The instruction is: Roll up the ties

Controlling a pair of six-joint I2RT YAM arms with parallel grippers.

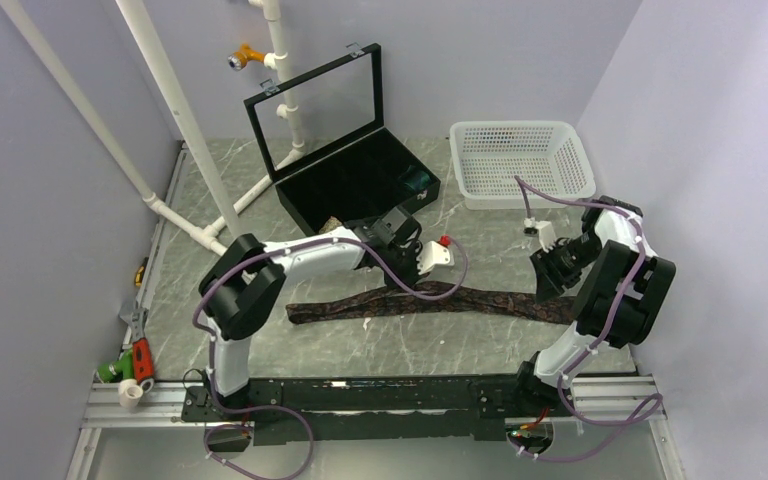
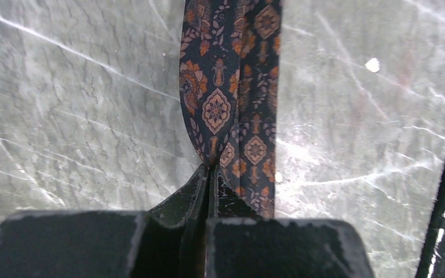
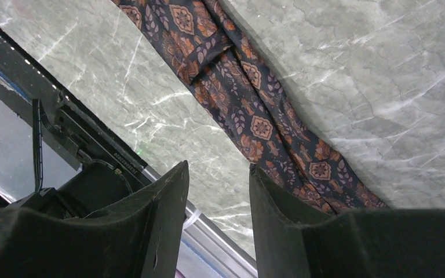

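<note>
A long dark tie (image 1: 450, 301) with an orange and pale floral pattern lies stretched left to right across the table, doubled over lengthwise. In the left wrist view, my left gripper is shut on one long edge of the tie (image 2: 215, 110), gathering it to a point. From above, the black fingers of that hand reach the tie's middle. My right gripper is parted, with only bare table showing between its fingers. A narrow band (image 3: 205, 56) crosses the tie in the right wrist view. Above the tie's right part hangs this right hand.
An open black case (image 1: 360, 183) stands at the back, its framed lid raised. Right of it is a white basket (image 1: 470, 190). Hand tools (image 1: 141, 358) lie at the far left. Bare table extends in front of the tie.
</note>
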